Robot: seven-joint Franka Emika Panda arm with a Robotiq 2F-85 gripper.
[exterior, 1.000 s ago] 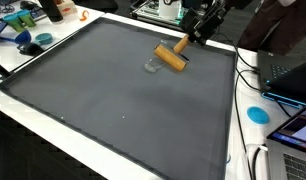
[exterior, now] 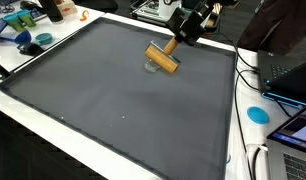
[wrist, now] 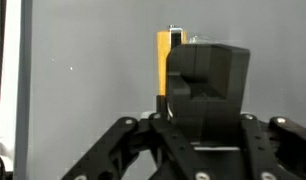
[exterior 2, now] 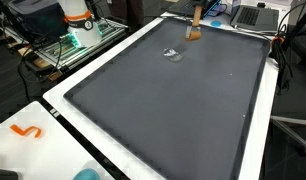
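An orange, mallet-like tool (exterior: 162,58) has a thick head low over the grey board (exterior: 113,90). Its handle rises from the head to my gripper (exterior: 180,36), which is shut on it. In exterior view 2 the orange tool (exterior 2: 196,17) stands at the board's far edge, its head close to the surface; whether it touches cannot be told. The wrist view shows the dark fingers (wrist: 205,75) in front of the tool, with an orange strip (wrist: 164,62) beside them. They hide most of the handle. A small clear object (exterior: 150,67) lies on the board beside the head.
A laptop (exterior: 285,82) and a light-blue disc (exterior: 258,115) lie off the board's right side in exterior view 1. Dark cables run along that edge. Bowls and tools, including a blue bowl (exterior: 43,38), sit beyond the left side. Most of the board is bare.
In exterior view 1 my gripper and the orange tool have shifted a little left and toward the camera. The tool's head now sits nearer the clear object. The grip stays shut.
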